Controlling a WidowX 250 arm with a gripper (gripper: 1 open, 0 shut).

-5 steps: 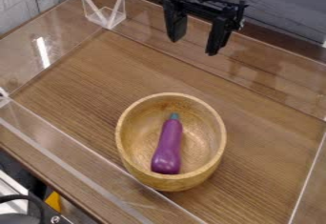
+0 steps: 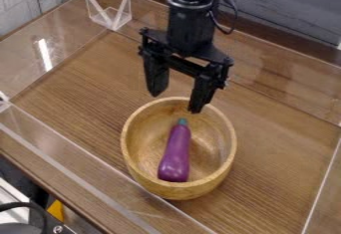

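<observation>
My black gripper hangs in the upper middle of the camera view, open, its two fingers spread over the back rim of a tan bowl. A purple elongated object, like an eggplant, with a darker tip at its upper end, lies inside the bowl below the gripper.
The wooden table has free room left and right of the bowl. A clear plastic or wire piece stands at the back left, near the table's edge. Black cable shows at the bottom left corner.
The arm and open gripper have moved down in the view, from the back of the table toward the bowl. The bowl and purple object look unmoved.
</observation>
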